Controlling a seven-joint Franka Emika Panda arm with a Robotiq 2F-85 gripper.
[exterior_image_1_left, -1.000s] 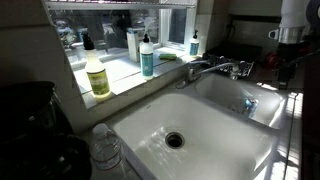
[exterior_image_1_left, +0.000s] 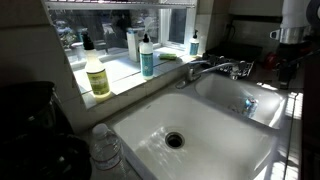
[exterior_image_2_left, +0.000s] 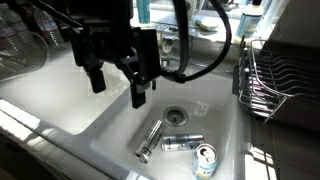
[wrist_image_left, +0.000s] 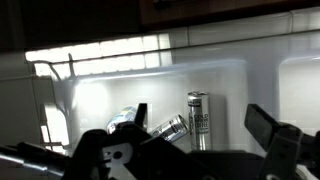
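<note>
My gripper (exterior_image_2_left: 118, 90) hangs above the sink basin with its two fingers spread apart and nothing between them. Below it in the basin (exterior_image_2_left: 215, 115) lie a silver can (exterior_image_2_left: 149, 141), a second silver can (exterior_image_2_left: 183, 141) and a white-and-blue can (exterior_image_2_left: 205, 161) close together. The wrist view has one silver can (wrist_image_left: 199, 116) between the lines of the fingers, with the other silver can (wrist_image_left: 170, 129) tilted to its left. Farther left is the white-and-blue can (wrist_image_left: 122, 117), partly hidden by the gripper. In exterior view 1 the gripper (exterior_image_1_left: 287, 76) is small and dark at the right.
The other sink basin (exterior_image_1_left: 165, 155) is empty. A faucet (exterior_image_1_left: 205, 68) stands behind the basins. Soap bottles (exterior_image_1_left: 97, 72) line the sill. A wire dish rack (exterior_image_2_left: 275, 80) stands to the right, and clear bottles (exterior_image_1_left: 104, 147) stand left of the sink.
</note>
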